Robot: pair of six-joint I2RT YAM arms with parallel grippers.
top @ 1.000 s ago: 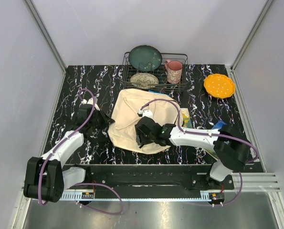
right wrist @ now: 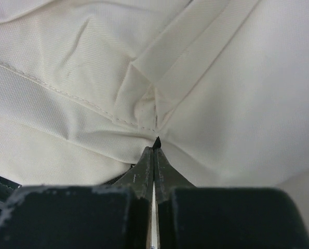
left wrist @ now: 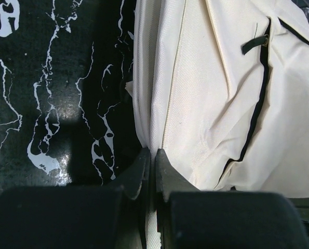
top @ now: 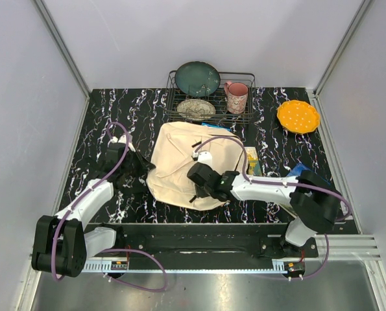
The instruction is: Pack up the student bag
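The cream cloth bag (top: 170, 155) lies flat and wrinkled on the dark counter, with black zippers across it. My left gripper is shut on the bag's folded left edge (left wrist: 155, 116), seen close up in the left wrist view. A dark zipper pull (left wrist: 255, 44) hangs on a zipper to the right there. Over the lower middle of the bag, my right gripper is shut. A small black tip (right wrist: 157, 142) shows right at its fingertips, against the cloth; whether it is pinched I cannot tell. Another dark tab (top: 193, 199) lies on the bag's lower part.
A dish rack (top: 173, 102) stands behind the bag, holding a green plate (top: 198, 79), a patterned plate (top: 196, 109) and a pink mug (top: 236, 97). An orange plate (top: 298, 116) is at the back right. Beside the bag's right edge lies a yellowish item (top: 252, 159).
My right gripper has shifted slightly to the right over the bag. The left arm looks still, and the bag lies almost as before.
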